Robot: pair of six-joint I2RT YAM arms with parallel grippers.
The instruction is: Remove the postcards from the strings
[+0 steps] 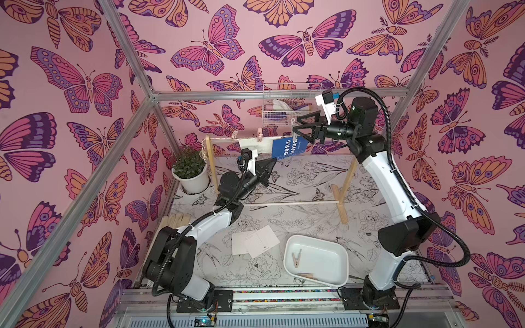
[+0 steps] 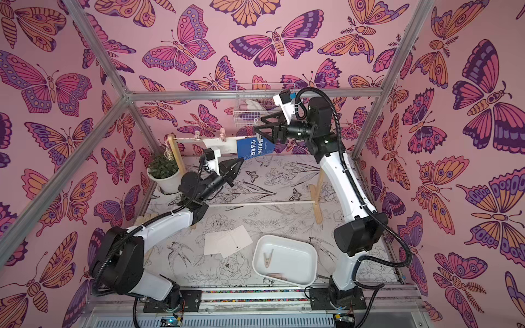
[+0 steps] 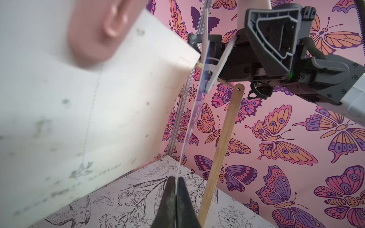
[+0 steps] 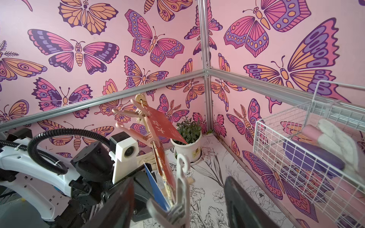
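Note:
A blue postcard (image 1: 284, 147) with white lettering hangs from the string at the rack's right half. My left gripper is shut on its lower left edge; the card shows edge-on, rising from the fingertips in the left wrist view. A pale clothespin (image 4: 180, 197) at the card's top stands between the spread fingers of my right gripper, which is open. Left of the blue card hangs a second postcard (image 3: 125, 98), pale side toward me, under a pink clothespin (image 1: 259, 134). Another pink clothespin (image 1: 234, 135) sits farther left on the string.
Pale cards (image 1: 256, 242) lie on the table in front of the rack. A white tray (image 1: 343, 257) holds clothespins. The wooden rack posts (image 1: 212, 164) flank the cards. Behind are a potted plant (image 1: 191, 175) and a wire basket (image 4: 289, 152).

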